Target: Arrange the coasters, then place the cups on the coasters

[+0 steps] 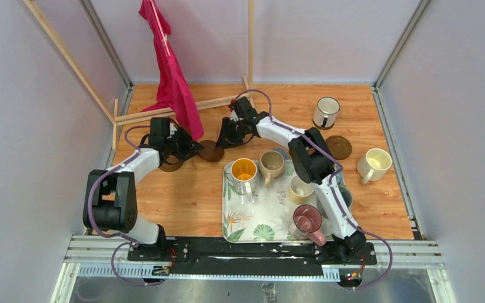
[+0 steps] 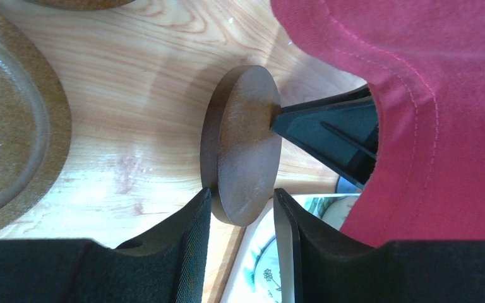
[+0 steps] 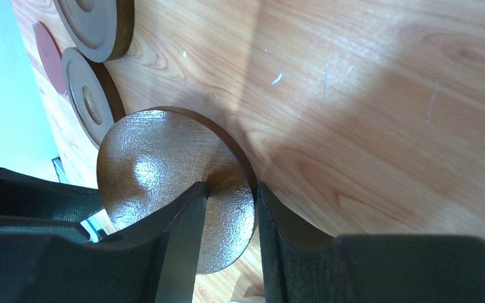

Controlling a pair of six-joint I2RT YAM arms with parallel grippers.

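Note:
A round brown wooden coaster (image 1: 211,151) lies between my two grippers at the left middle of the table. In the left wrist view my left gripper is at the rim of this coaster (image 2: 246,139), part open, its fingertips close to the edge. My right gripper is at the opposite side of the coaster (image 3: 145,202), part open, tips at its rim. Whether either grips it I cannot tell. Several cups stand on the tray to the right, among them an orange-lined cup (image 1: 244,169). Two more stand right, a white one (image 1: 326,107) and a cream one (image 1: 372,161).
A pink cloth (image 1: 175,88) on a wooden frame hangs just behind the grippers. The floral tray (image 1: 259,221) fills the front middle and right. Further coasters lie under my left gripper and at the right (image 1: 339,147). The front left of the table is clear.

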